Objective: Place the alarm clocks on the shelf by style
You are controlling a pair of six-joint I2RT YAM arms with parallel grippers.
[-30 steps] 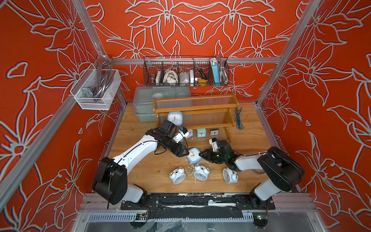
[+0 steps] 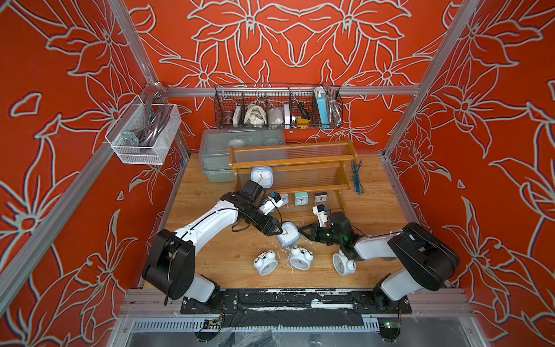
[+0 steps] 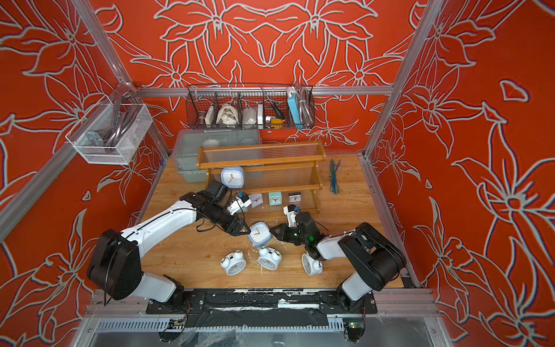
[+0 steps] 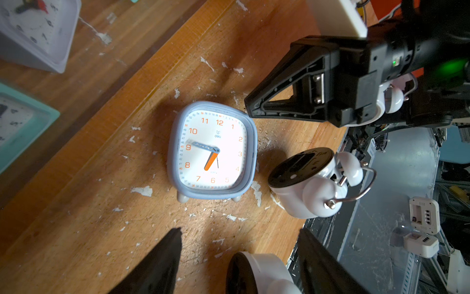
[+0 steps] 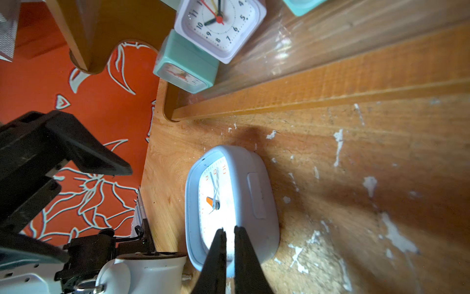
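Observation:
A light-blue square alarm clock [image 2: 287, 234] lies face up on the table in front of the shelf [image 2: 292, 152]. My left gripper is open above it, fingertips apart. My right gripper is shut right at the clock's side; I cannot tell from its view whether anything is between the fingertips. Three white twin-bell clocks [image 2: 300, 258] lie along the front of the table. Another blue clock [image 2: 262, 177] sits on the shelf's middle level at left; small lavender, teal [image 2: 301, 198] and dark clocks [image 2: 320, 197] are on the bottom level.
A clear plastic bin [image 2: 219, 156] stands behind the shelf at left, and a bundle of teal and blue ties [image 2: 357, 176] lies right of it. Wire baskets [image 2: 142, 147] hang on the walls. The table has open space at the far left.
The blue clock on the table has moved slightly left over the last second. My right gripper has drawn a little to the right, away from my left one.

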